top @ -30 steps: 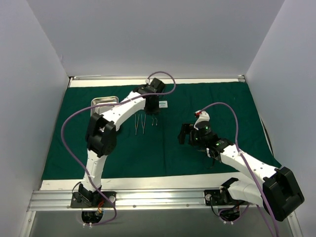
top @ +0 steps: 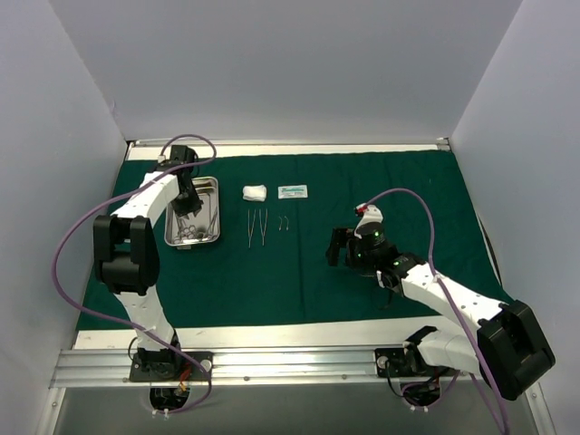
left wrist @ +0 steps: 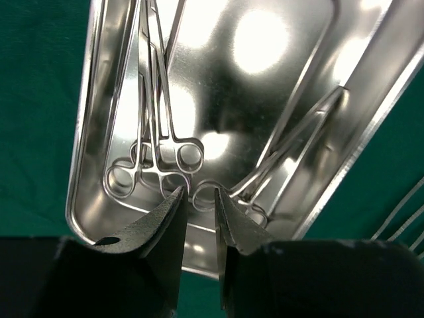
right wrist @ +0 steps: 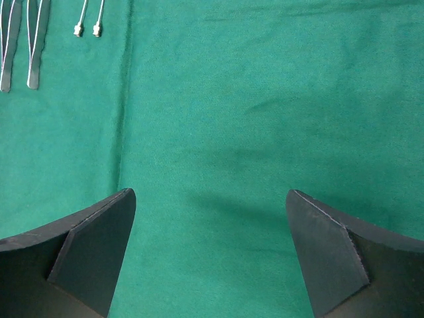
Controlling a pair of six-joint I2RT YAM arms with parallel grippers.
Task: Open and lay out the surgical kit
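Observation:
A steel tray (top: 207,234) on the left holds several ringed clamps or scissors (left wrist: 161,139). My left gripper hangs over the tray, its dark fingers close together at the bottom of its wrist view; the gap between them is narrow. To the tray's right lie two tweezers (right wrist: 36,56), two small needle-like pieces (right wrist: 83,20), a white gauze roll (top: 255,193) and a flat packet (top: 293,191). My right gripper stands open over bare cloth, nothing between its fingers.
A green cloth (top: 344,299) covers the table, with free room at the centre front and right. Walls enclose it at back and sides.
My left arm has swung left from above the packet and small pieces to over the tray. The right arm has stayed where it was.

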